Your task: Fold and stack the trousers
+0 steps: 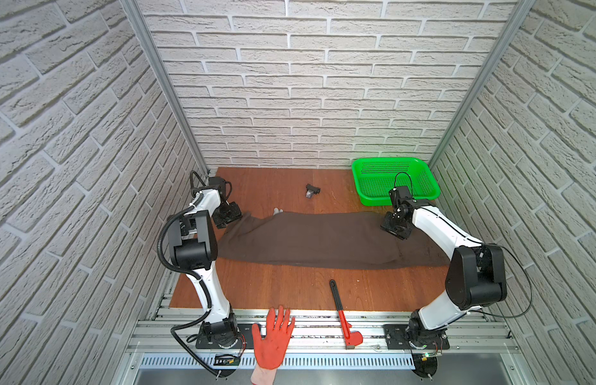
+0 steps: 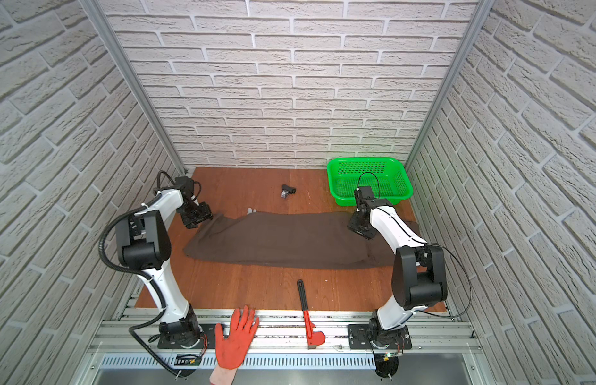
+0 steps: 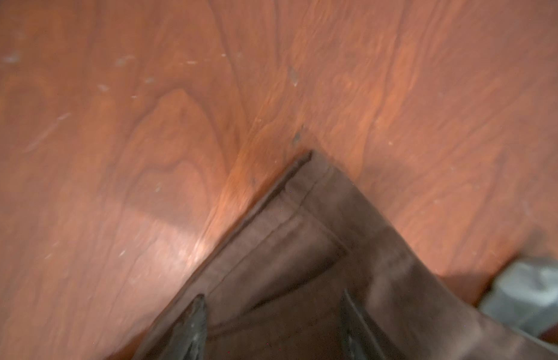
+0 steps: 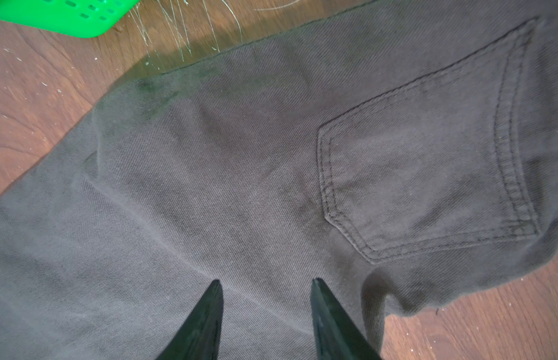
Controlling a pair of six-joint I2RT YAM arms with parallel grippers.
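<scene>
Brown trousers (image 1: 317, 238) lie stretched across the table, legs toward the left and the pocketed waist part toward the right. At their left end my left gripper stands open over a leg's hem corner (image 3: 318, 180), with cloth below and between its fingers but not gripped. Over the upper part of the trousers my right gripper is open too, a patch pocket (image 4: 429, 150) showing beyond it and a crease running beneath the fingers. Whether either gripper's tips touch the cloth, I cannot tell.
A green basket (image 1: 360, 187) stands at the back right, close to the right gripper. A small dark object (image 1: 312, 190) lies behind the trousers, and a small grey thing (image 3: 525, 294) touches their back edge. In front are a red wrench (image 1: 344, 320) and a red glove (image 1: 272, 340).
</scene>
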